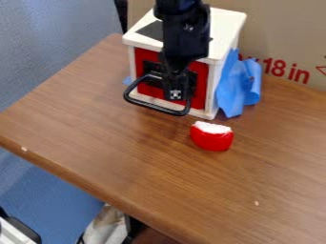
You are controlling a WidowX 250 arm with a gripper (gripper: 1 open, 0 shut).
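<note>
A white box point(214, 27) with a red front stands at the back of the wooden table, a black loop handle point(143, 105) sticking out from it. The black gripper point(176, 93) hangs in front of the red face, at the handle; whether its fingers are shut or around the handle cannot be told. A red object point(212, 139) with a white top sits on the table to the right, below the box.
Crumpled blue material point(237, 86) lies beside the box's right side. A cardboard panel point(287, 43) stands behind. The table's left edge drops to a blue floor. The front of the table point(192, 195) is clear.
</note>
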